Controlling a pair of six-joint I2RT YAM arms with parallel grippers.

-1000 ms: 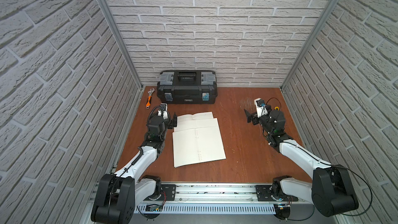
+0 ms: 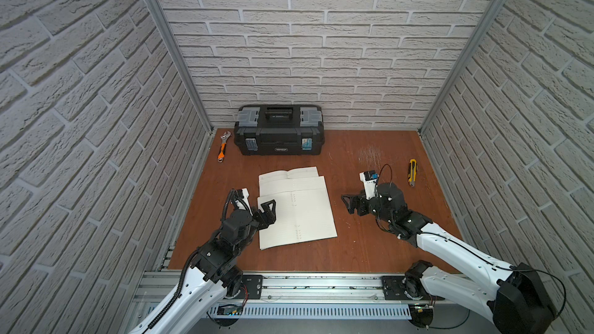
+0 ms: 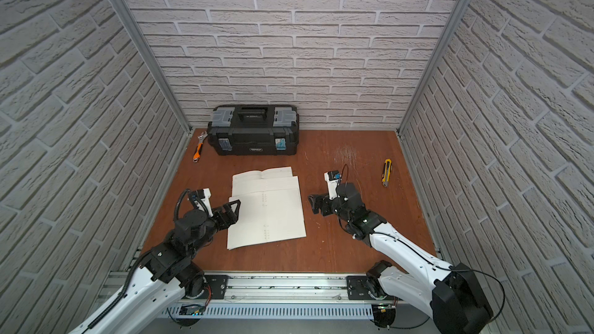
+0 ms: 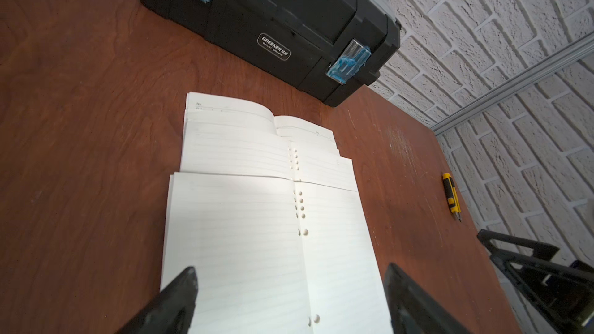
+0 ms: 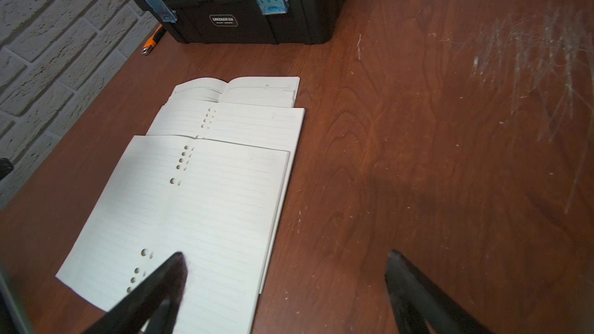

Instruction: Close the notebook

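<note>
The notebook (image 2: 297,216) lies open and flat on the brown table, left of centre. Its lined white pages (image 4: 241,222) have punched holes along the middle fold. More open paper (image 5: 247,89), possibly other notebooks, shows beyond its far edge, partly covered by it. My left gripper (image 2: 268,212) is over the notebook's left edge in the top left view, with its fingers parted and nothing between them. To the right of the notebook, above bare table, my right gripper (image 3: 315,204) is open and empty. Both grippers are apart from each other.
A black toolbox (image 2: 278,130) stands against the back wall. An orange-handled wrench (image 2: 223,146) lies left of it, and a yellow utility knife (image 2: 412,172) rests at the far right. Bare table stretches between the notebook and the right arm.
Both grippers have moved toward the front of the table. The left has shifted slightly right over the notebook; the right has come left, closer to it. The notebook has not moved.
</note>
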